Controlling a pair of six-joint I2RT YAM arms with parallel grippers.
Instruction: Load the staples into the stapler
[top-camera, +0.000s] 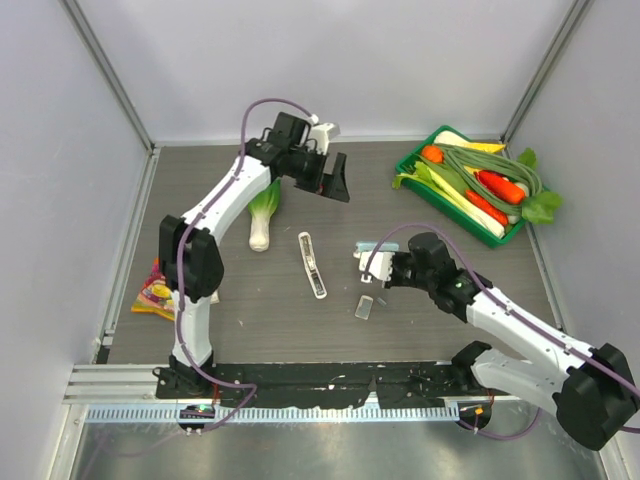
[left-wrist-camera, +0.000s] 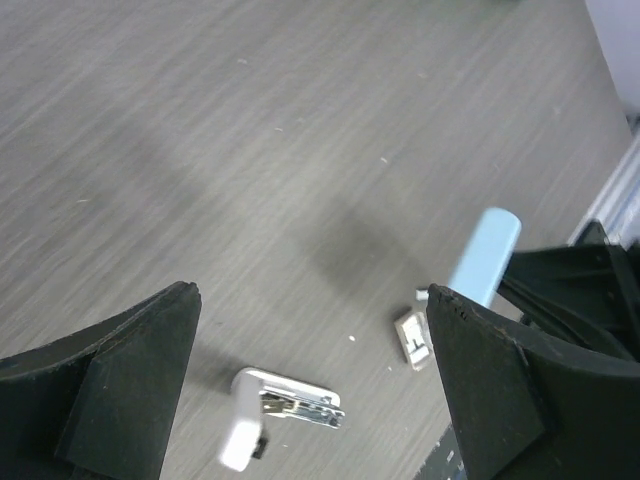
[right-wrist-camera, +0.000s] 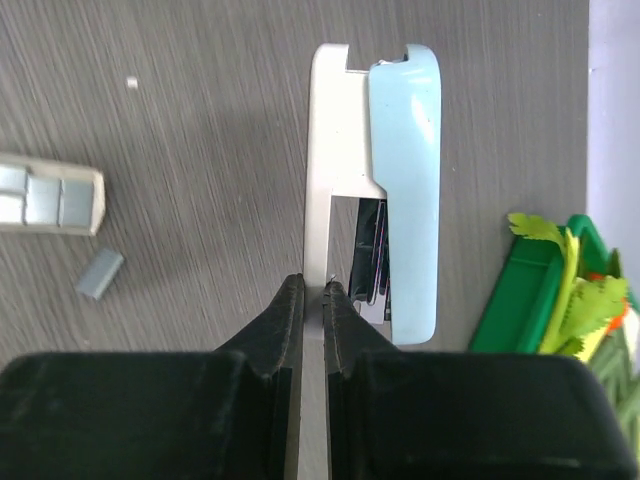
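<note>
My right gripper is shut on a light-blue and white piece (right-wrist-camera: 403, 180) of the stapler, with a dark slot showing, held above the table at right. Another stapler part (top-camera: 312, 265), long and white with metal, lies mid-table; it also shows low in the left wrist view (left-wrist-camera: 290, 402). A small case of staples (top-camera: 363, 307) lies nearer the front, with a loose grey strip (right-wrist-camera: 100, 272) beside it in the right wrist view. My left gripper (top-camera: 325, 165) hovers behind the white part, open, nothing between its fingers.
A green basket of vegetables (top-camera: 410, 160) stands at back right. A leek (top-camera: 260, 225) lies left of centre, and a snack bag (top-camera: 150, 295) at the left edge. The table (top-camera: 250, 320) is clear at front left.
</note>
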